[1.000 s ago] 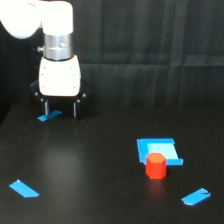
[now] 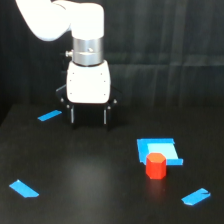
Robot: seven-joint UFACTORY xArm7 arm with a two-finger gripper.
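A red block (image 2: 156,166) with a hexagon-like outline stands on the dark table at the right. Just behind it lies a blue square (image 2: 143,147) with a pale middle; the block covers part of its front edge, and whether the two touch is unclear. My gripper (image 2: 89,116) hangs from the white arm at the upper left, pointing down. Its two thin dark fingers stand apart with nothing between them. It is well to the left of the red block and farther back.
Strips of blue tape mark the table: one at the front left (image 2: 23,188), one at the back left, one at the front right (image 2: 196,197). A dark curtain (image 2: 165,60) closes off the back. The table's middle is bare.
My gripper has moved to the right and a little lower in the view, still open. The back-left tape strip now shows clear of it. Block and blue square have not moved.
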